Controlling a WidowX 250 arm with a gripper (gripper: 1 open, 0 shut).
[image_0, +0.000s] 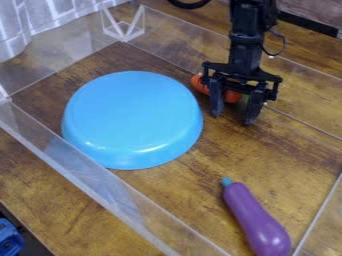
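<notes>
The black gripper (241, 100) is low over the wooden floor at the upper right, beside an orange object (211, 84) that is partly hidden behind it. The fingers are open and do not hold anything. A large light blue plate or upturned bowl (131, 116) lies left of the gripper. A purple eggplant-like toy (255, 217) lies at the lower right.
Clear plastic walls (54, 160) border the wooden area. A blue object (7, 238) sits at the lower left corner, outside the wall. Bare wood lies between the blue piece and the purple toy.
</notes>
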